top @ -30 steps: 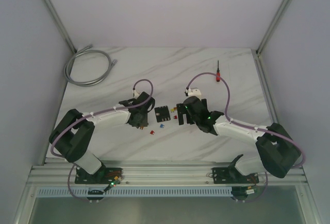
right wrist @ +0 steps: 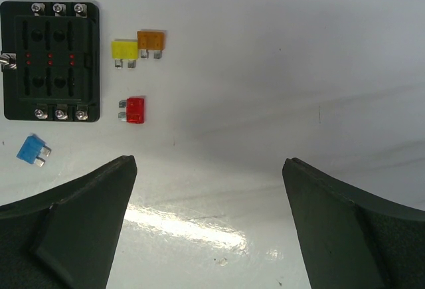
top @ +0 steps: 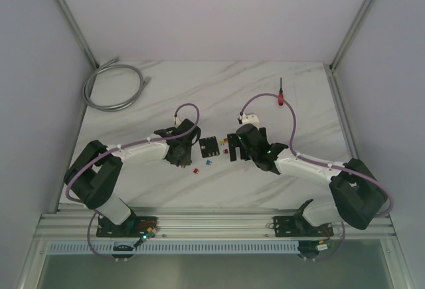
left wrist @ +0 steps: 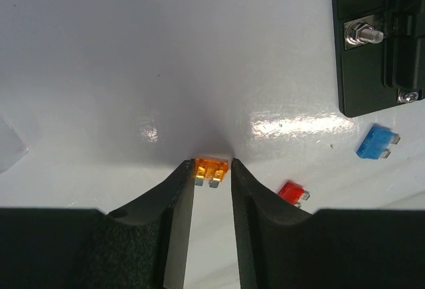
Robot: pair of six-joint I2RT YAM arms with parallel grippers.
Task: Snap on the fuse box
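Observation:
The black fuse box [top: 209, 146] lies between my arms; in the right wrist view it [right wrist: 60, 70] shows whole. An orange fuse [left wrist: 210, 168] is between the tips of my left gripper, whose fingers are close around it and part open; whether they grip it is unclear. A red fuse [left wrist: 290, 192] and blue fuse [left wrist: 374, 143] lie to its right. My right gripper is open and empty, right of the box, near yellow [right wrist: 125, 50], orange [right wrist: 151, 41] and red [right wrist: 135, 110] fuses.
A grey coiled hose [top: 116, 106] lies at the back left and a red screwdriver [top: 281, 97] at the back right. The back middle of the white table [top: 212, 90] is clear.
My left gripper has shifted very slightly to the right in the top view. The right arm looks still.

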